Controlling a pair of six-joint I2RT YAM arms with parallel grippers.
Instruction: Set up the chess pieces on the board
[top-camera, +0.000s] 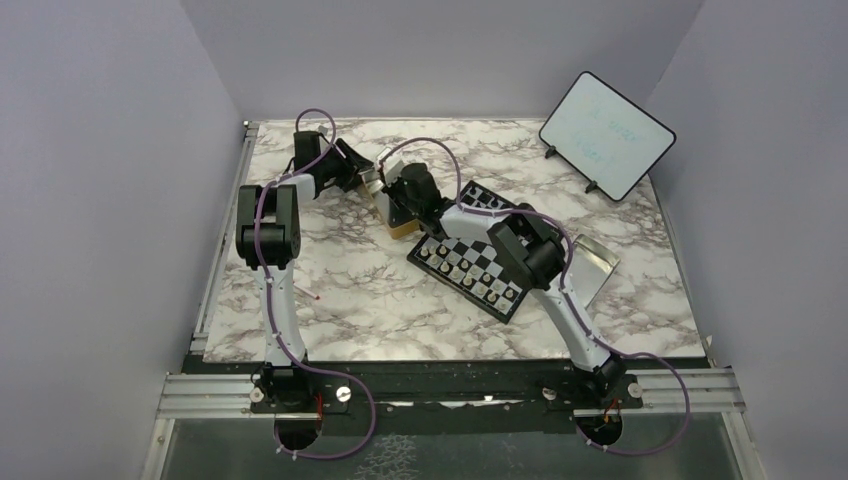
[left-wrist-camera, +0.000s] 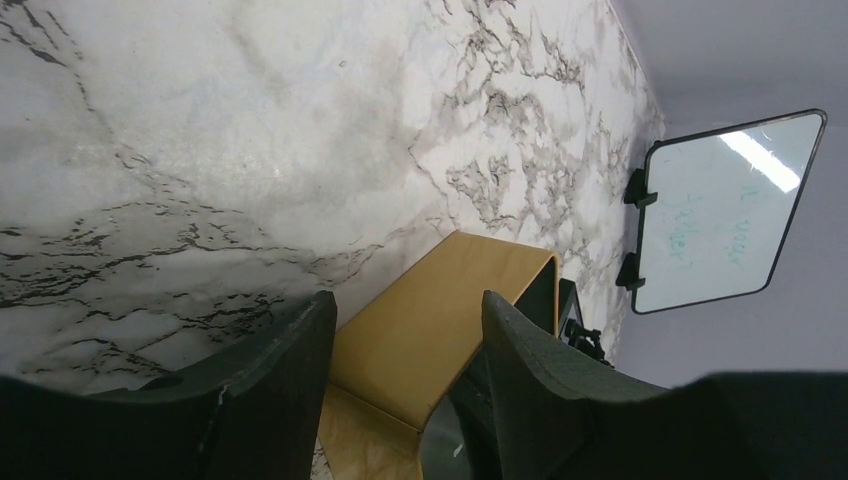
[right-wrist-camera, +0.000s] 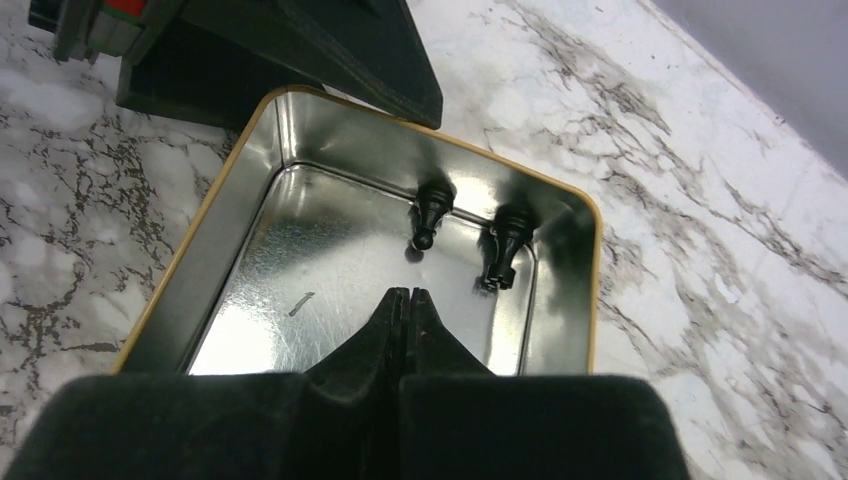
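Observation:
A gold-rimmed metal tray (top-camera: 402, 228) stands at the back left. My left gripper is open at the tray, with the gold outer wall (left-wrist-camera: 430, 330) between its fingers. In the right wrist view, two black chess pieces, one piece (right-wrist-camera: 433, 210) and another piece (right-wrist-camera: 508, 240), lie inside against the far wall. My right gripper is over the tray, shut, with nothing visible between its fingertips, short of the pieces. The chessboard (top-camera: 450, 270) carries rows of pieces along its edges and is partly hidden by my right arm.
A second silver tray (top-camera: 600, 257) sits right of the board. A whiteboard (top-camera: 607, 134) stands at the back right. A thin pinkish stick (top-camera: 310, 294) lies left of centre. The front of the table is mostly clear.

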